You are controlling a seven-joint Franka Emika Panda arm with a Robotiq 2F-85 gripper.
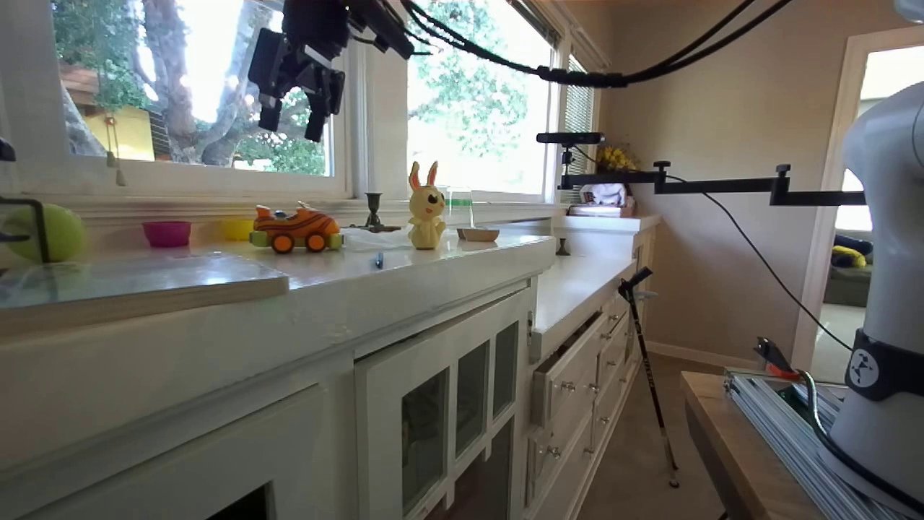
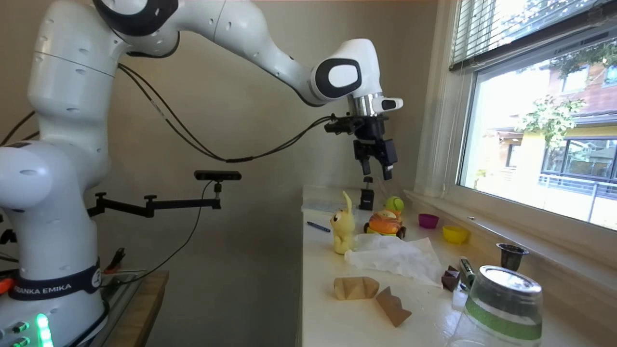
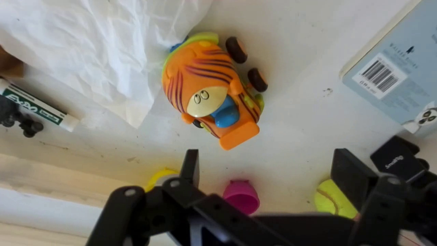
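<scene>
My gripper hangs open and empty above the counter, its two dark fingers wide apart in the wrist view. Below it lies an orange toy car (image 3: 205,86) with a striped driver, dark wheels and a blue middle. From the side, the gripper (image 1: 294,126) is well above the same car (image 1: 294,230), with clear air between them. A yellow rabbit figure (image 1: 426,208) stands upright to the right of the car. Close to the window ledge sit a magenta cup (image 3: 241,196) and a yellow cup (image 2: 455,234); a finger partly hides the yellow one in the wrist view.
Crumpled white paper (image 3: 94,49) touches the car's side. A marker (image 3: 39,104), a blue book (image 3: 405,69), a tennis ball (image 3: 334,199) and a black camera mount (image 2: 367,198) surround it. A clear cup (image 2: 500,306) and brown paper pieces (image 2: 355,287) occupy the nearer counter.
</scene>
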